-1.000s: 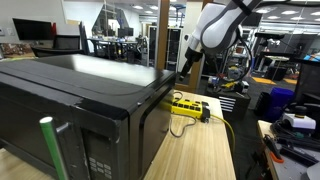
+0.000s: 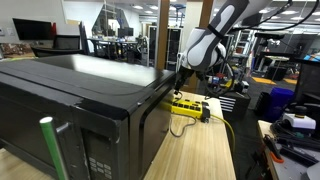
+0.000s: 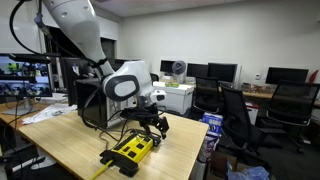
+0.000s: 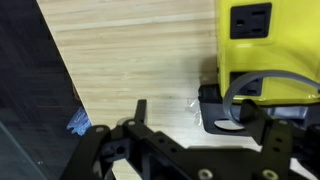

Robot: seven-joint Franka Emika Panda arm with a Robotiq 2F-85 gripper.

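Note:
A yellow and black power strip (image 3: 128, 152) lies on the wooden table. In the wrist view the strip (image 4: 243, 52) fills the upper right, with a grey cable (image 4: 262, 74) looping across its end. My gripper is open, its fingers spread wide. Between and beyond them I see bare table and the black end of the strip, with nothing held. From the second exterior view, the gripper (image 3: 158, 130) hangs low, close to the far end of the strip. The microwave hides part of the gripper in the first exterior view.
A large black microwave (image 2: 125, 123) takes up the left of the table. Loose cable (image 2: 182, 128) lies between it and the strip. Clear tabletop (image 2: 200, 155) shows in front. Office chairs (image 3: 241, 120) stand beyond the table.
The arm has come down toward the table near the power strip. The strip and the microwave have stayed where they were.

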